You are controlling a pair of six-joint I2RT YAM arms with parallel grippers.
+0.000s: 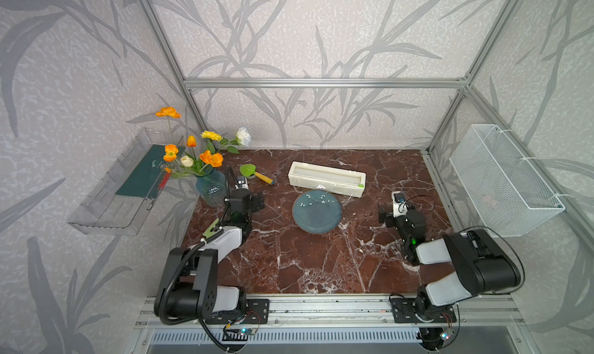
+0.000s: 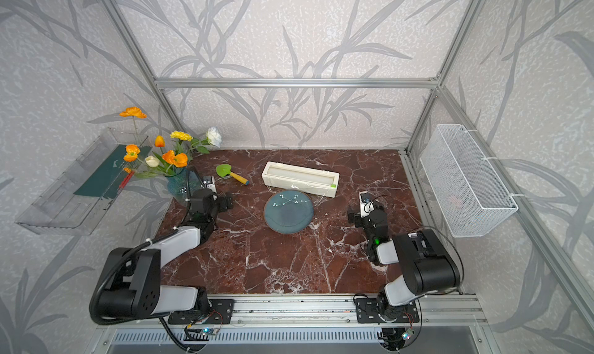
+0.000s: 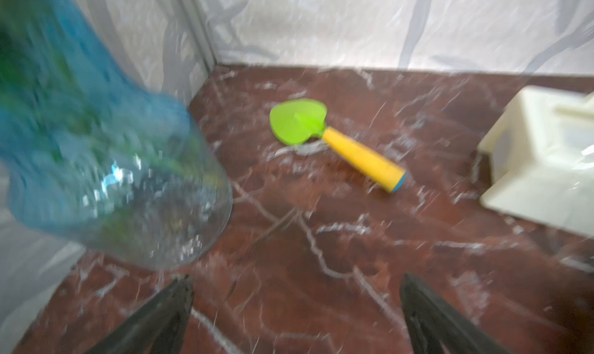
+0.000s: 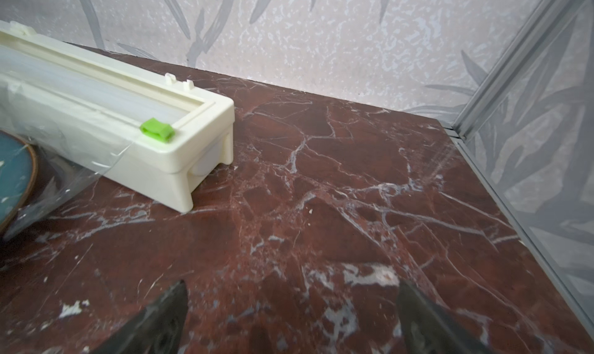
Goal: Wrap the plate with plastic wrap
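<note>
A blue-grey plate point(image 1: 316, 214) with small white blossoms lies flat near the middle of the table. Just behind it stands the cream wrap dispenser box point(image 1: 328, 179), with a green slider point(image 4: 157, 130) at its right end. Clear plastic film point(image 4: 92, 159) hangs from the box's front towards the plate's edge in the right wrist view; how far it covers the plate is hard to tell. To the plate's left, my left gripper is open and empty. My right gripper, also open and empty, is over bare table to the plate's right.
A glass vase point(image 3: 142, 180) of flowers stands close at my left gripper's left. Behind that gripper lies a green shovel with a yellow handle point(image 3: 362, 159). A wire basket point(image 2: 464, 180) hangs at the right; the front-middle table is clear.
</note>
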